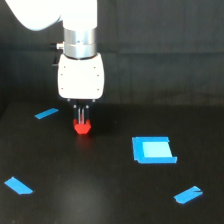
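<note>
A small red object (82, 128) sits on the dark table at left of centre in the camera view. My white gripper (82, 118) points straight down over it. Its dark fingers are close together, with red showing between and below them, and the fingers look shut on the object's upper part. The fingers hide some of the object. Whether it touches the table is hard to tell.
At right of centre lies a pale blue square framed in blue tape (137, 150). Single blue tape strips mark the table at the front left (18, 186), front right (188, 195) and back left (46, 113). Otherwise the black surface is clear.
</note>
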